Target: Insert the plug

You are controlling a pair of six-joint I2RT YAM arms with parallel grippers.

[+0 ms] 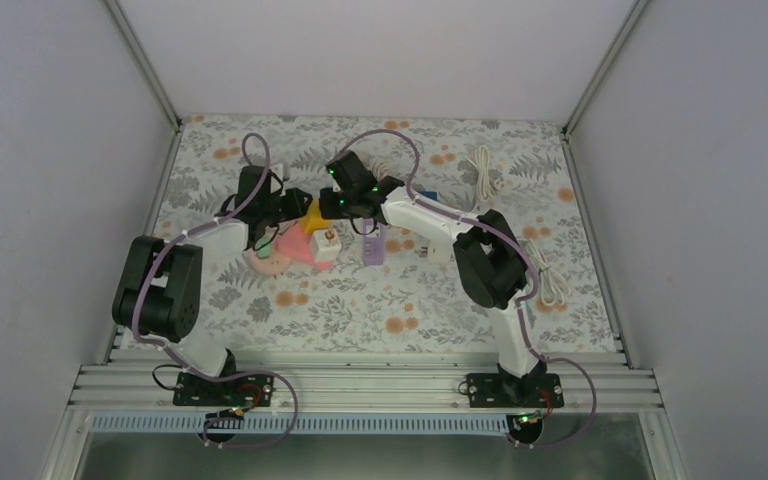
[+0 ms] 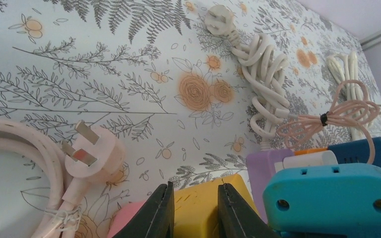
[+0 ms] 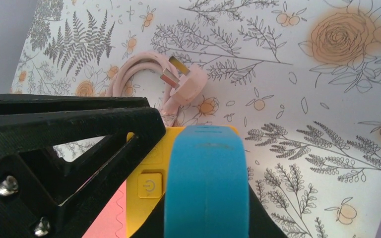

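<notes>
A yellow power strip (image 3: 150, 184) sits between my grippers, with a pink piece beneath it. My left gripper is shut, its fingertips at the yellow strip in the left wrist view. My right gripper (image 1: 325, 205) is shut on a teal block, which covers much of its fingers in the right wrist view. A pink plug (image 2: 92, 156) with coiled cord lies beside them, prongs up. A white plug (image 2: 219, 21) lies farther back on its cable.
A purple strip (image 1: 373, 250), a white cube (image 1: 326, 247), a dark blue block (image 2: 377, 151) and pink and white cable bundles lie nearby. Coiled white cables (image 1: 550, 275) lie at the right. The front middle of the table is fairly clear.
</notes>
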